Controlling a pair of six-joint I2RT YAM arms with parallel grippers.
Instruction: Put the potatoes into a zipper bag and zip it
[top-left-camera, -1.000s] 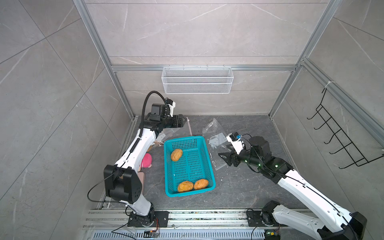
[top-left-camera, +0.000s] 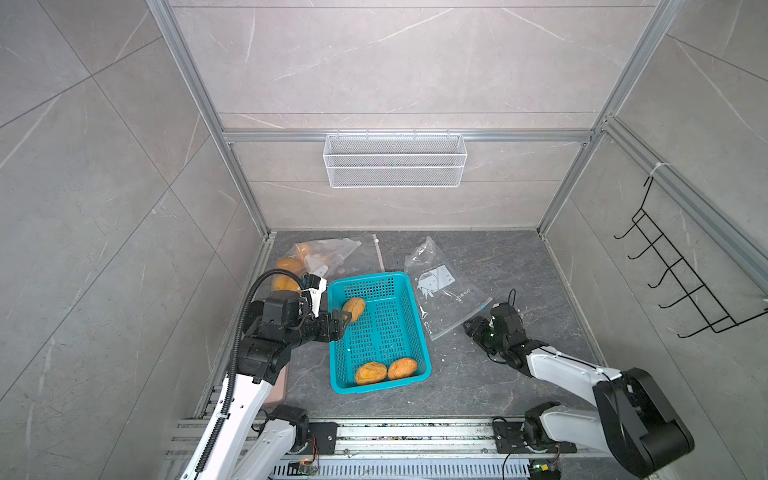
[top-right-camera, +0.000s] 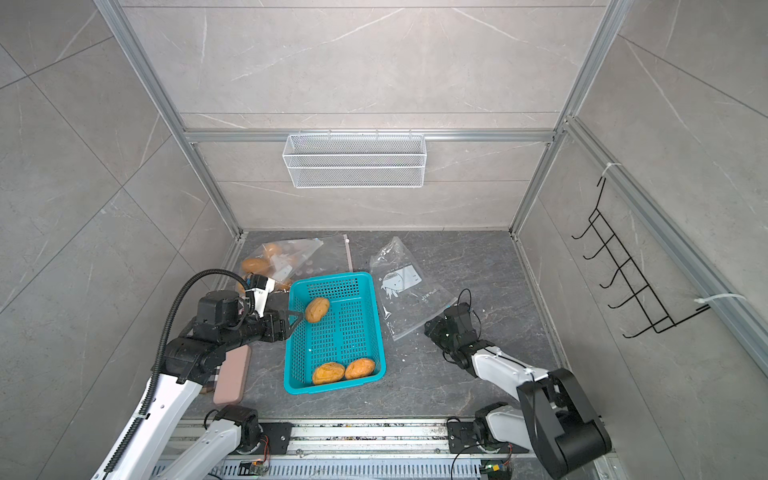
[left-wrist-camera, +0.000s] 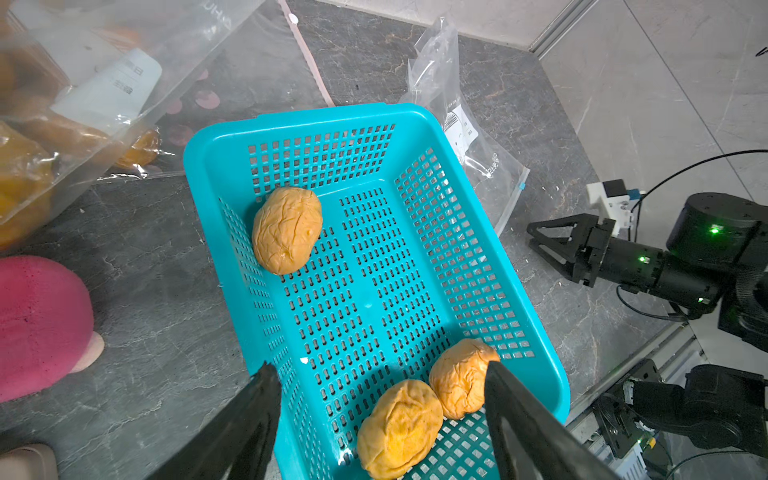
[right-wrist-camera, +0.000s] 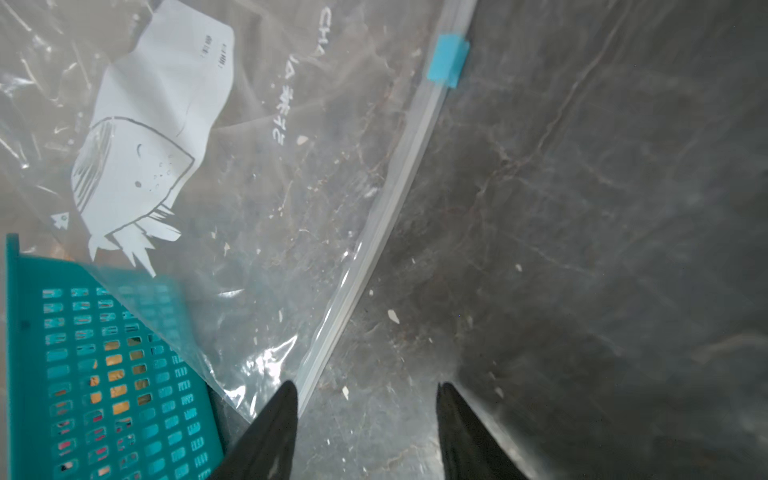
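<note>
Three potatoes lie in the teal basket (top-left-camera: 376, 336): one at the back left (left-wrist-camera: 286, 229), two at the front (left-wrist-camera: 400, 428) (left-wrist-camera: 468, 376). An empty clear zipper bag (right-wrist-camera: 240, 184) with a blue slider (right-wrist-camera: 448, 60) lies flat to the basket's right. My left gripper stands open above the basket, nothing held. My right gripper is low at the bag's near right end, beside the zipper strip, its fingers apart with nothing between them.
Another bag (top-right-camera: 284, 256) with potato-like items lies behind left of the basket. A pink board (top-right-camera: 232, 376) and pink object (left-wrist-camera: 36, 328) sit at left. The counter's right back is free.
My left arm has moved toward the front and down from the rear to over the basket. My right gripper has lowered toward the counter beside the bag, and its arm has bent.
</note>
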